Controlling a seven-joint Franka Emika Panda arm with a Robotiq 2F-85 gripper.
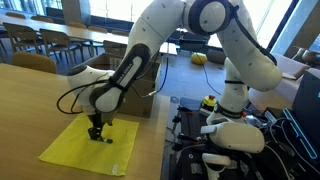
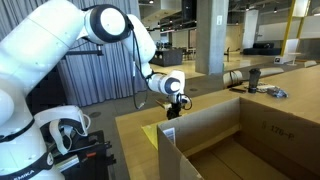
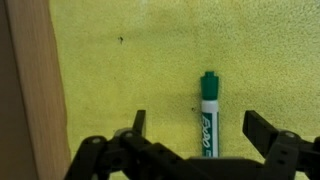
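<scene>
A white marker with a green cap (image 3: 209, 112) lies flat on the yellow cloth (image 3: 110, 60) in the wrist view. My open gripper has its two fingers on either side of the marker, apart from it, with nothing held. In the first exterior view the gripper (image 1: 98, 134) points down low over the yellow cloth (image 1: 75, 155). The marker there is mostly covered by the gripper and hard to make out. The second exterior view shows the arm behind the cardboard box, its fingertips and the marker hidden.
A large open cardboard box (image 2: 225, 130) stands beside the cloth. To the left of the cloth, the wooden table (image 1: 25, 110) is bare. Chairs and tables (image 1: 35, 35) fill the far background.
</scene>
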